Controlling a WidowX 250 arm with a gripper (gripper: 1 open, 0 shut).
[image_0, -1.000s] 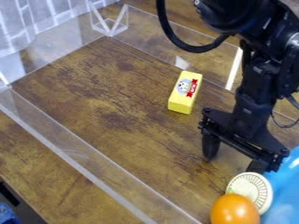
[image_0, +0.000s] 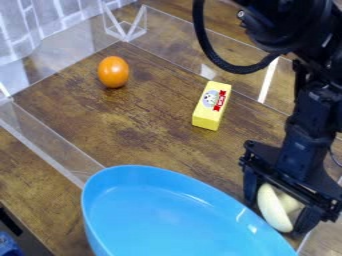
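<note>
My black gripper (image_0: 287, 190) is at the lower right, low over the table, with its fingers around or just over a pale cream, rounded object (image_0: 273, 208) beside the rim of a large blue dish (image_0: 174, 225). The gripper is open; whether the fingers touch the object is hard to tell. An orange (image_0: 114, 72) sits at the upper left. A yellow box (image_0: 211, 105) with a red and white label lies in the upper middle.
Clear plastic walls (image_0: 54, 140) border the wooden board (image_0: 147, 140) along the left and back. The blue dish takes up the bottom middle. The board between the orange and the dish is clear.
The blue dish, blurred earlier, now rests at the bottom middle. The orange has moved from the bottom right to the upper left. The pale object is now at my gripper.
</note>
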